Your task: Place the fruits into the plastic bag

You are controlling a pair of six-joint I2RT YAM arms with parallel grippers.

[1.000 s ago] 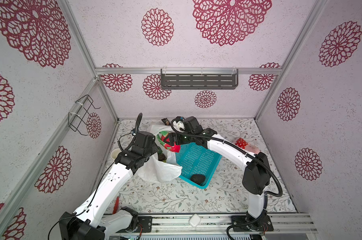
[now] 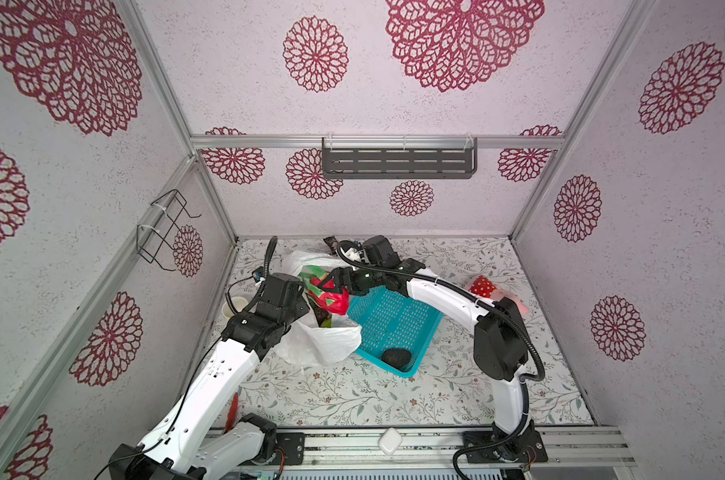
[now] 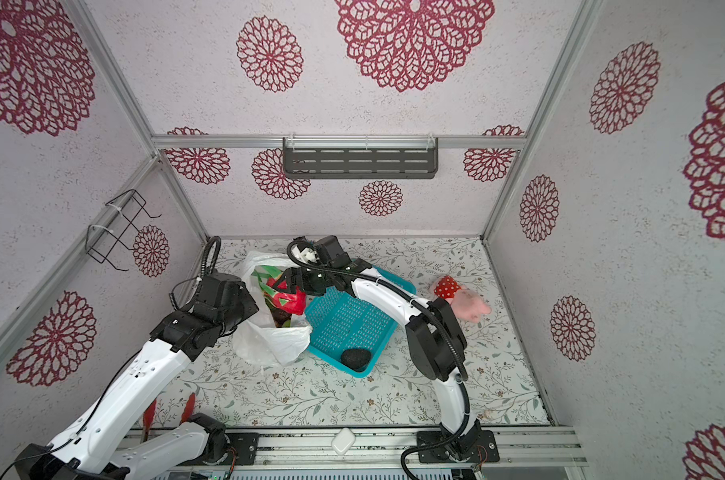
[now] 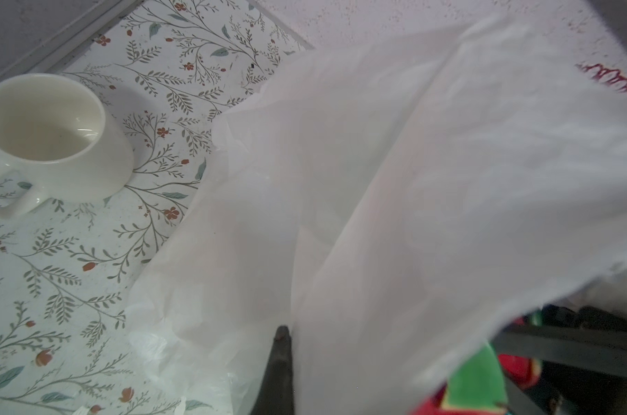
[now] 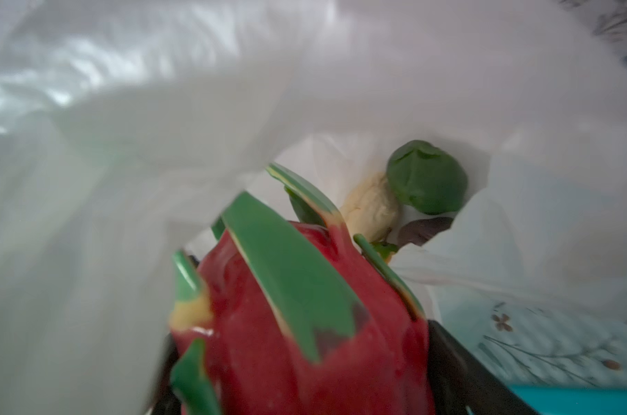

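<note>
The white plastic bag (image 2: pixel 318 342) hangs with its mouth spread on the left of the table. My left gripper is shut on the bag's film, which drapes over its fingers. At the mouth, a red dragon fruit (image 5: pixel 247 363) with green leaves sits between the fingers of my right gripper, whose fingers stand wide. Deeper in the bag lie a green fruit (image 5: pixel 427 176), a pale piece (image 5: pixel 372 207) and a dark purple one (image 5: pixel 424 230). A dark avocado-like fruit (image 2: pixel 396 357) lies in the teal basket (image 2: pixel 411 373).
A white mug (image 4: pixel 61 148) stands left of the bag. A pink item with a red dotted part (image 3: pixel 447 286) lies at the right. Red objects (image 3: pixel 188 406) lie at the front left. The table's front middle is clear.
My right gripper and the dragon fruit have moved left and slightly down at the bag's mouth. The left arm has shifted slightly left with the bag's edge.
</note>
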